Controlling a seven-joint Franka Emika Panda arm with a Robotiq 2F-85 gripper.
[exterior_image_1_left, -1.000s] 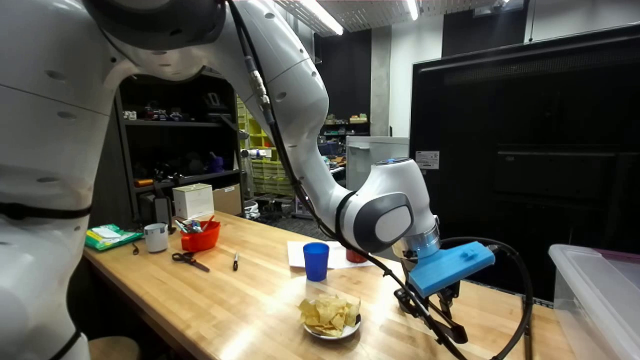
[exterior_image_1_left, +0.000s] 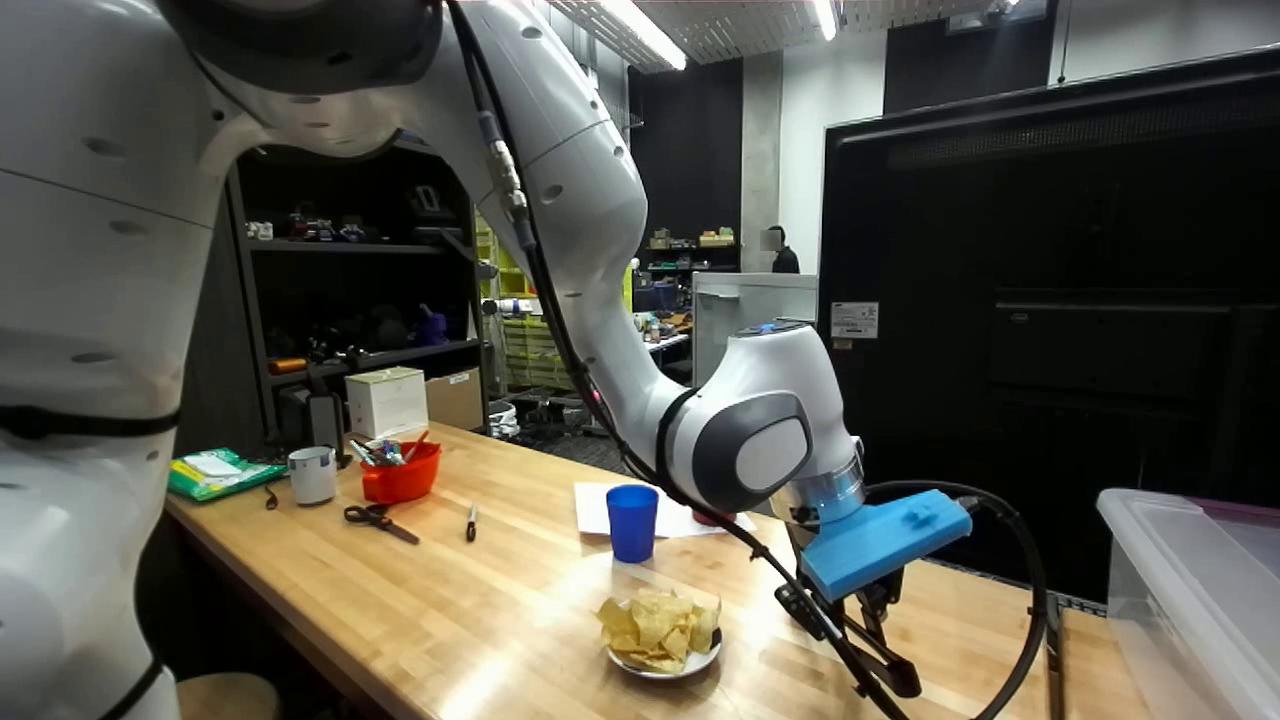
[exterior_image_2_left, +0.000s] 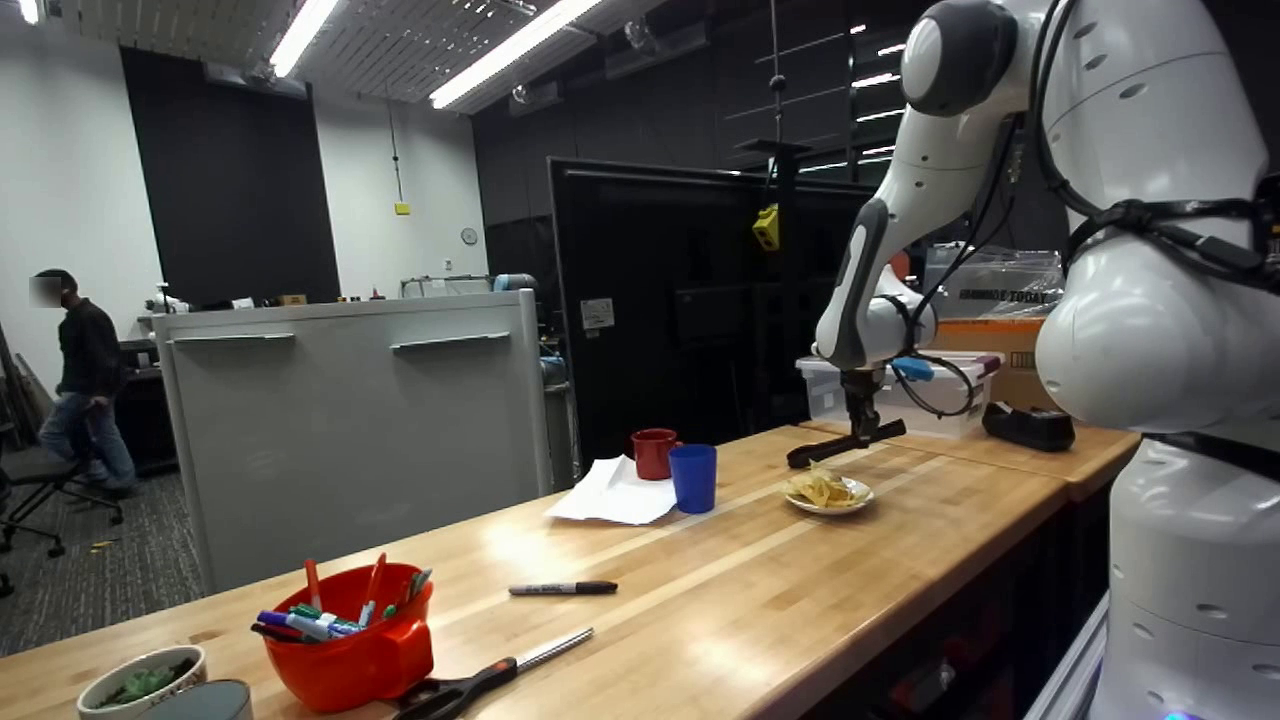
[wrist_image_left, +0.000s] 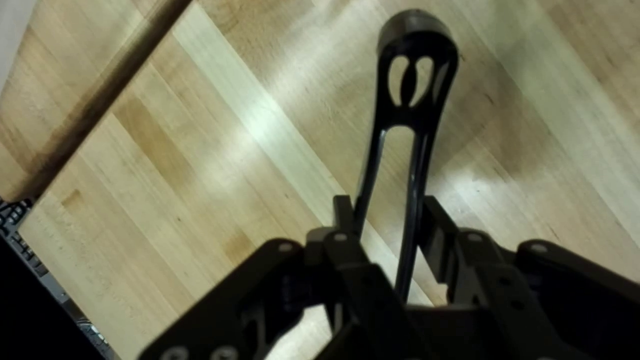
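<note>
Black tongs (wrist_image_left: 414, 114) are held by my gripper, whose fingers press on the two arms from either side. Their slotted, rounded end points away from me in the wrist view, over bare wood. Exterior view 2 shows the tongs (exterior_image_2_left: 822, 451) lying roughly level across the gripper, above the table and just behind a white plate (exterior_image_2_left: 866, 493). Chips (exterior_image_2_left: 825, 485) are heaped on that plate. In exterior view 1 the gripper (exterior_image_1_left: 849, 618) is to the right of the chips (exterior_image_1_left: 657, 626), partly hidden by cables and the blue housing.
A blue cup (exterior_image_1_left: 631, 523) stands behind the plate, near a red mug (exterior_image_2_left: 655, 454) and white paper (exterior_image_2_left: 614, 491). Farther off are a marker (exterior_image_2_left: 564, 588), scissors (exterior_image_2_left: 486, 680) and a red pen holder (exterior_image_2_left: 348, 660). A clear bin (exterior_image_1_left: 1182, 588) borders the right side.
My arm has shifted slightly left in exterior view 1, carrying the tongs nearer the plate of chips. The red mug is now more covered by the arm. A person has appeared in the background.
</note>
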